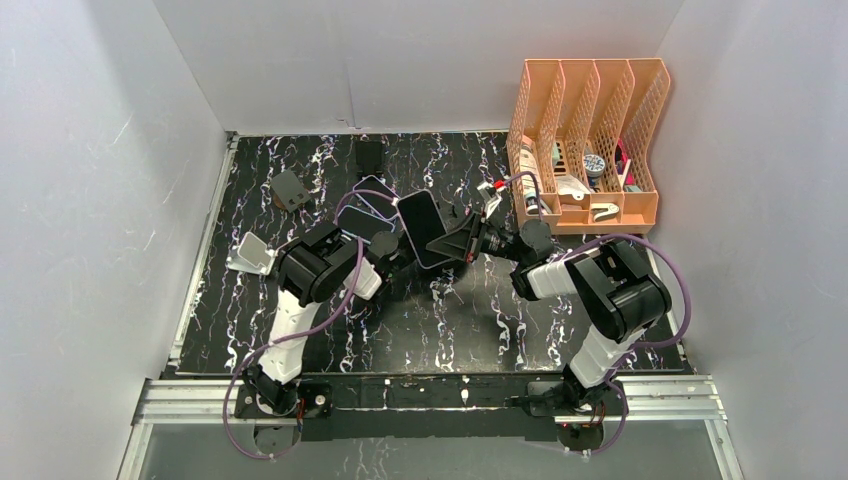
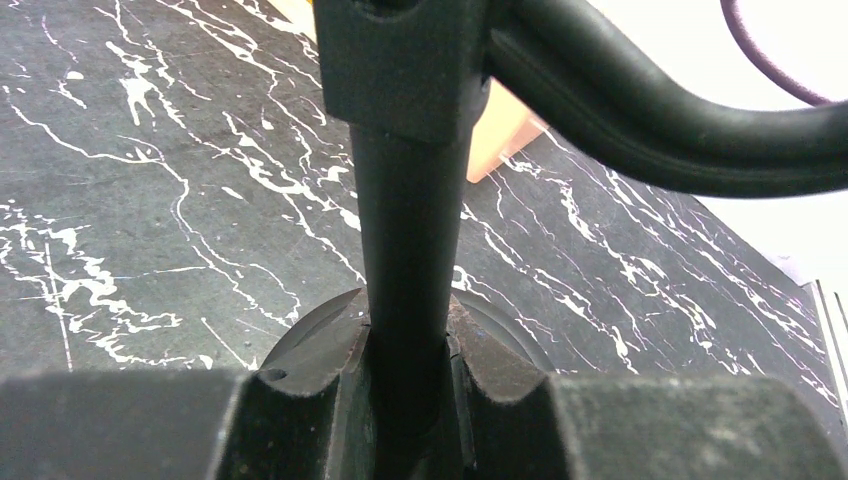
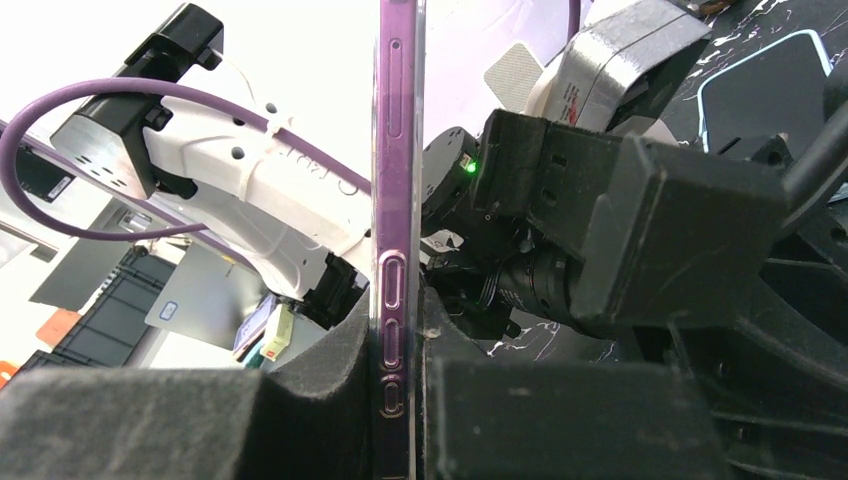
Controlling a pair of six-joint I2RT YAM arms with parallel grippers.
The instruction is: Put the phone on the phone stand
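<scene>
A phone (image 1: 421, 222) with a dark screen and, in the right wrist view, a purple edge (image 3: 395, 170) is held up near the middle of the table. My right gripper (image 1: 462, 238) is shut on it; its fingertips pinch the edge with the side buttons. My left gripper is shut on a black upright post (image 2: 405, 230) with a curved arm, apparently part of a phone stand, whose round base shows below the fingers. In the top view this stand is mostly hidden under the phone and the grippers.
An orange organiser (image 1: 590, 100) stands at the back right. Other phones (image 1: 365, 225) and a black block (image 1: 369, 155) lie behind the left arm; a grey object (image 1: 289, 188) and a white stand (image 1: 252, 255) sit at the left. The front right of the table is fairly clear.
</scene>
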